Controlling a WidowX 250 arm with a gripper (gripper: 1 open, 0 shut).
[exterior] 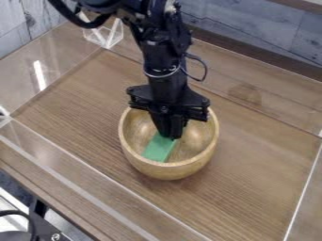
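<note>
A tan round bowl (189, 162) stands on the wooden table (75, 113), right under the arm. A green object (158, 148) lies inside it. My black gripper (169, 128) points down into the bowl at the top end of the green object. Its fingertips are dark and overlap, so whether it is open, shut or holding the green object cannot be told.
Clear table surface lies left and right of the bowl. Grey panels line the back, and a clear plastic item (104, 34) is at the back left. Cables show at the lower left corner.
</note>
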